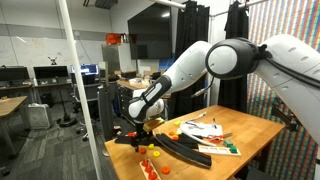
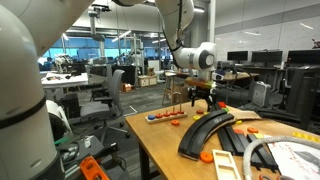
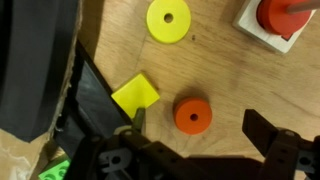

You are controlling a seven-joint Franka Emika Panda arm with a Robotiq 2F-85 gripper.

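Observation:
Directly below the gripper lies an orange-red disc with a small centre hole, flat on the wooden table. The fingers stand open on either side of the disc in the wrist view, with nothing held between them. A yellow square block lies just left of the disc, and a yellow disc sits further up. At the top right, a red piece rests on a white base. In exterior view 1, the gripper hangs low over the table's left part.
Black curved track pieces lie along the table's middle. A white base with pegs and red pieces stands at the table's far left edge in exterior view 2. A green block shows at the lower left of the wrist view. Bare wood surrounds the disc's right side.

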